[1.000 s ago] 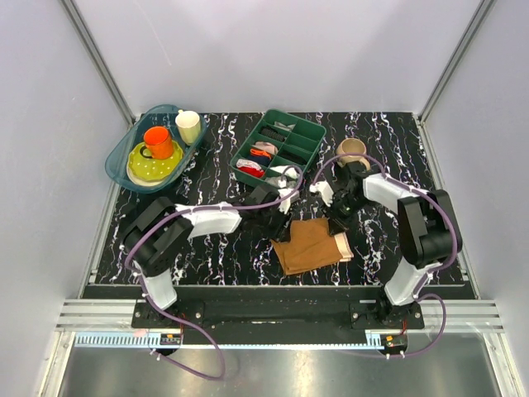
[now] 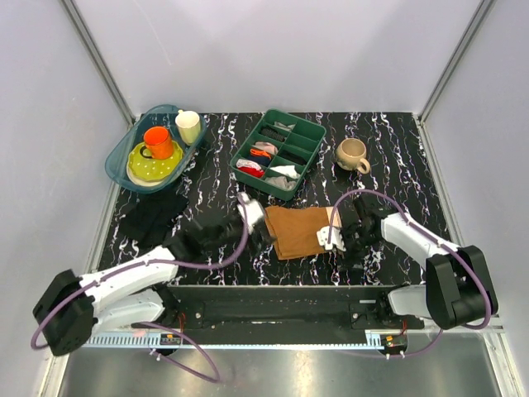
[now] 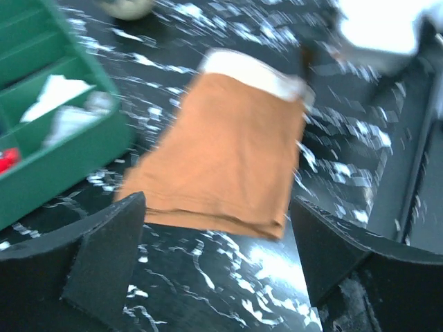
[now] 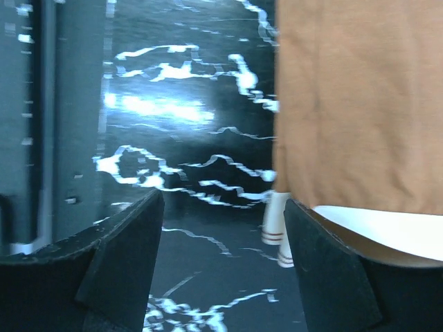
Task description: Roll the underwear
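The brown underwear (image 2: 297,231) lies flattened on the black marbled table between my grippers, its pale waistband at the right end in the top view. My left gripper (image 2: 256,240), blurred in the top view, is to its left; in the left wrist view its fingers stand apart with the cloth beyond them and nothing held. My right gripper (image 2: 351,244) is over the waistband end; in the right wrist view its fingers are open above the table and the edge of the underwear (image 4: 360,104).
A green divided box (image 2: 293,186) of folded items stands behind the underwear. A beige mug (image 2: 349,153) is at the back right, a blue tray (image 2: 120,161) with cups at the back left. Dark cloth (image 2: 145,219) lies at the left.
Both arms have pulled back toward the near edge, the left also leftward. The underwear sits slightly farther back and left, now uncovered by the left gripper.
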